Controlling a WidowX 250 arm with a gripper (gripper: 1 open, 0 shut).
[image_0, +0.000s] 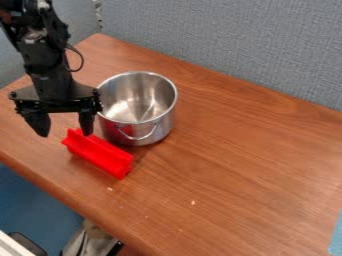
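Observation:
My black gripper (63, 122) is open, its two fingers spread wide above the table at the left, just above and left of a red object (99, 154), with nothing seen between them. The red object is a long ribbed block lying diagonally on the wooden table, near the left edge. Right behind it stands a shiny steel pot (138, 106) with a wire handle, upright and empty as far as shows.
The wooden table (241, 170) is clear across its middle and right. A grey padded wall (227, 45) runs along the back. The table's left edge drops to a blue floor near the red object.

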